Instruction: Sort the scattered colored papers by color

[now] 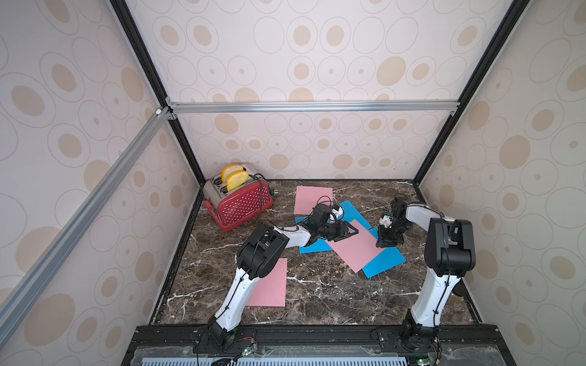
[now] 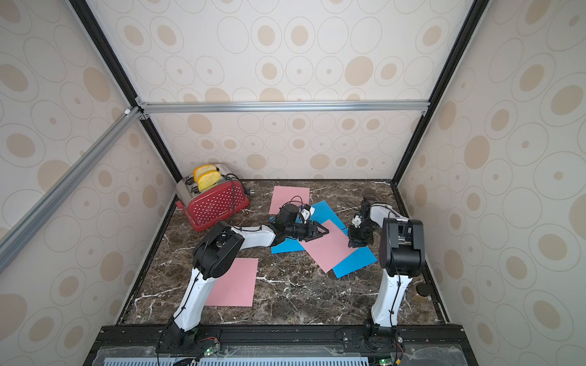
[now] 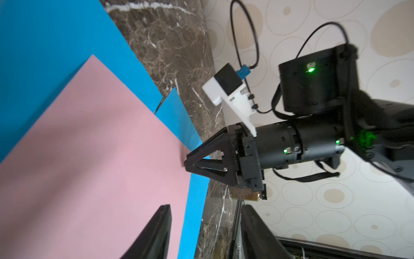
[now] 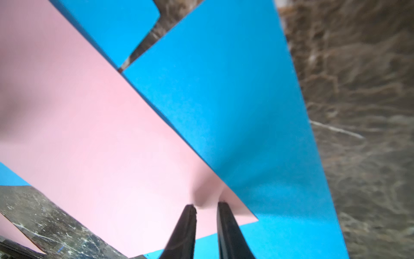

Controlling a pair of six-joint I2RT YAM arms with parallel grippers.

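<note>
In the top left view, a pink sheet [image 1: 357, 249] lies slantwise over blue sheets [image 1: 383, 262]. My right gripper is shut on this pink sheet near its right corner. Above the sheet's left part, my left gripper is open, its fingers [image 3: 159, 233] apart with nothing between them. Another blue sheet [image 1: 312, 245] shows partly beneath the left arm. Two more pink sheets lie on the table, one at the back [image 1: 313, 198] and one at the front left [image 1: 271, 288], the latter partly covered by the arm.
A red toaster [image 1: 241, 204] with yellow slices stands at the back left, its cord on top. Brown marble table [image 1: 329, 299] is bare along the front middle. Patterned walls enclose the sides and back.
</note>
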